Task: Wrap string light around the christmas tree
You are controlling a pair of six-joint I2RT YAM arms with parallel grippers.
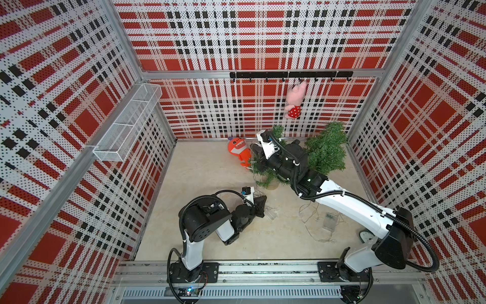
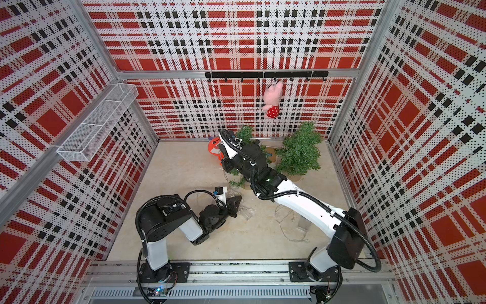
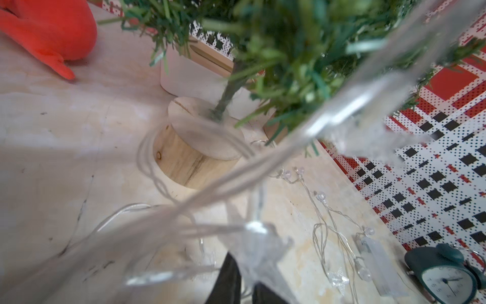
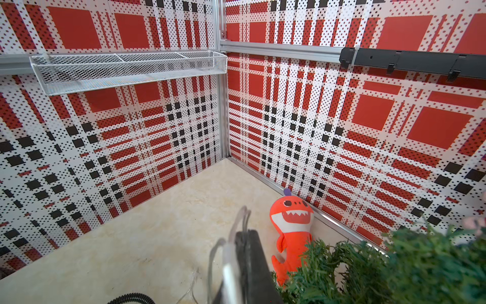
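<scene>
The green Christmas tree (image 3: 303, 60) on a wooden base (image 3: 187, 157) is partly hidden behind my right arm. My right gripper (image 1: 258, 152) is over the tree's upper left, shut, with clear wire (image 4: 230, 228) at its fingertips. My left gripper (image 1: 259, 205) is low in front of the tree; string light wires (image 3: 324, 121) and a star (image 3: 258, 253) cross close before its camera, hiding whether the fingers are open or shut. More string light lies on the floor beside its battery box (image 1: 330, 222).
An orange shark toy (image 1: 239, 152) lies left of the tree. A second tree (image 1: 326, 149) stands right. A clock (image 3: 443, 278) is at the right, a pink plush (image 1: 295, 98) hangs on the back rail, and the left floor is clear.
</scene>
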